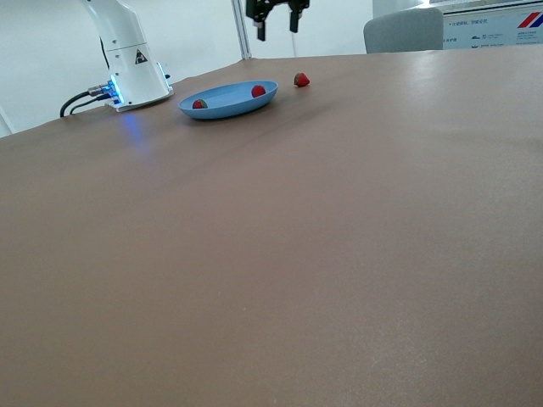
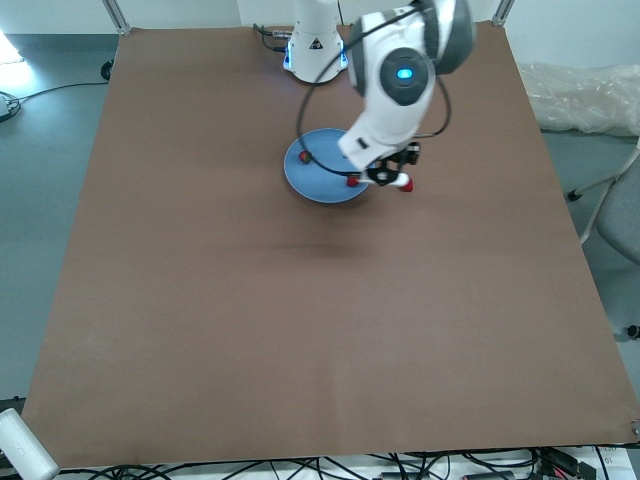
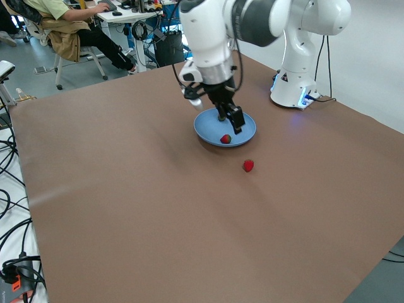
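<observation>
A blue plate (image 1: 227, 99) carries two strawberries, one at the left (image 1: 200, 103), one at the right (image 1: 258, 91). A third strawberry (image 1: 301, 80) lies on the brown table just outside the plate. My black gripper (image 1: 277, 23) hangs above and behind the plate in the top view, its two fingers apart with nothing seen between them. In the right view it is over the plate's right part; in the left view it partly hides the plate and the outside strawberry.
The white arm base (image 1: 140, 85) stands behind the plate at the table's back. The brown table (image 2: 320, 300) is otherwise clear. Cables run along the table's edge, and a grey chair (image 1: 403, 34) stands beyond it.
</observation>
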